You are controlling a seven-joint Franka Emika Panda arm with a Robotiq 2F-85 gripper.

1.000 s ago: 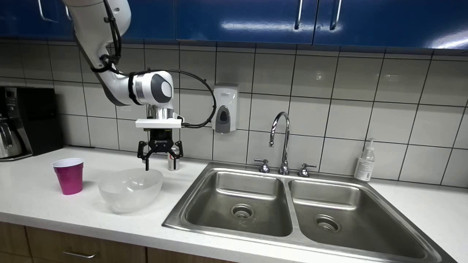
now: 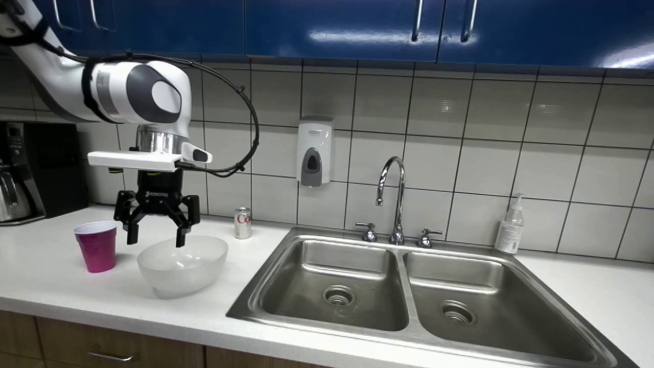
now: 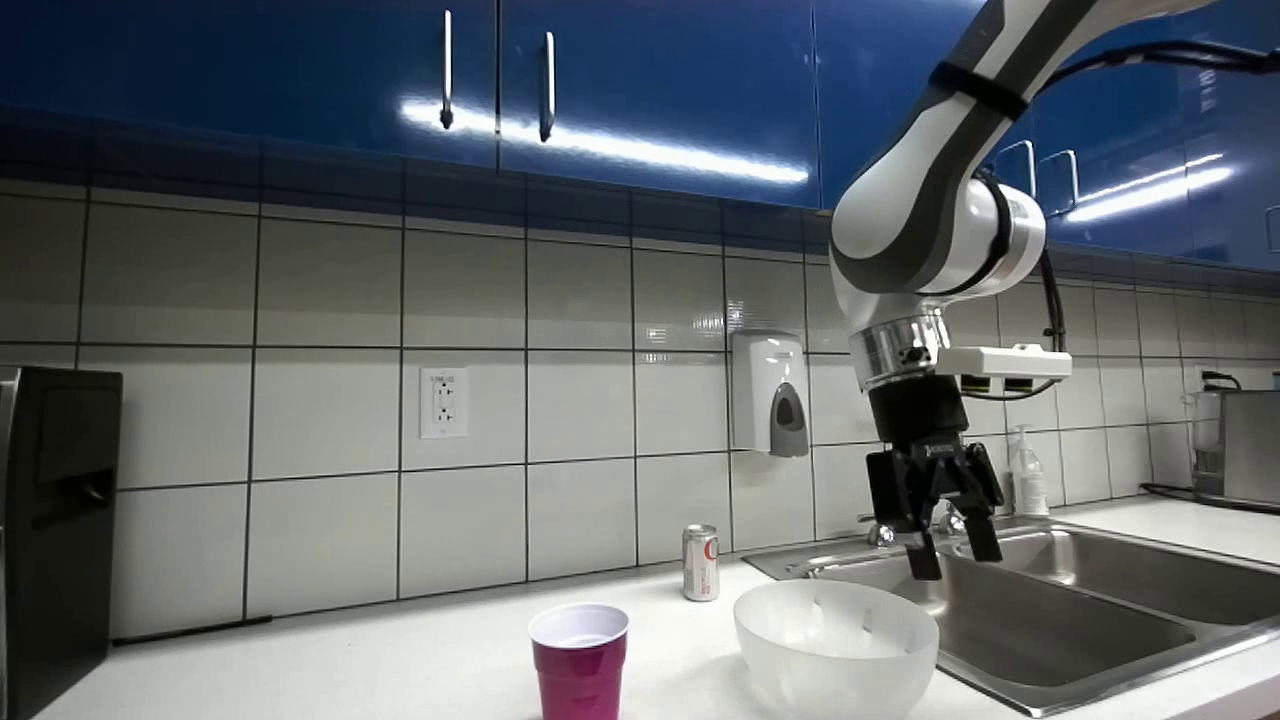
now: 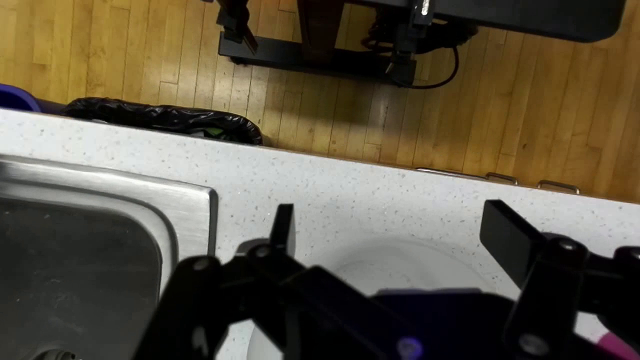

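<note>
My gripper [image 2: 156, 240] is open and points straight down, with empty space between its fingers. It hangs over the counter close to the translucent white bowl [image 2: 184, 270], which shows partly beneath the fingers in the wrist view. A magenta cup [image 2: 98, 248], white inside, stands upright to the bowl's left in exterior view 1; only a sliver of it shows at the wrist view's lower right. Farther back, near the tiled wall, an upright silver soda can [image 3: 701, 562] stands apart from both.
A steel double sink [image 2: 404, 270] with a tall faucet [image 2: 397, 202] lies right of the bowl. A soap bottle [image 2: 510, 227] stands behind it, and a wall dispenser [image 2: 315, 151] hangs above the counter. A black coffee maker [image 2: 46, 168] occupies the far left. Cabinets overhang the arm.
The arm has moved left and nearer the front of the counter in exterior view 1, uncovering the can. Bowl, cup and can have stayed put; the gripper is open in both frames.
</note>
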